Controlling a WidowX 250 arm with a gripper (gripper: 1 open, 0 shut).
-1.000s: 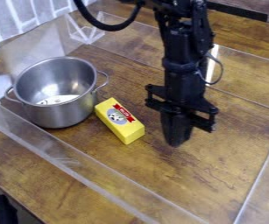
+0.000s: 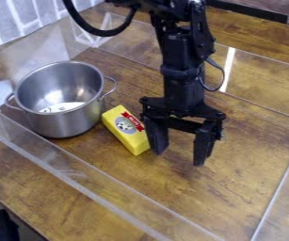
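Observation:
My black gripper (image 2: 182, 143) stands open in the centre of the camera view, fingers pointing down just right of a yellow box (image 2: 125, 129) with a red label and a round picture. The left finger is at the box's right end; whether it touches, I cannot tell.
A steel pot (image 2: 69, 117) with two handles stands to the left on the wooden table (image 2: 184, 207). The table's right and front are clear. A clear sheet or edge lies along the lower left.
The gripper has come down and to the left toward the yellow box, and its fingers now sit lower beside it. The pot has not moved.

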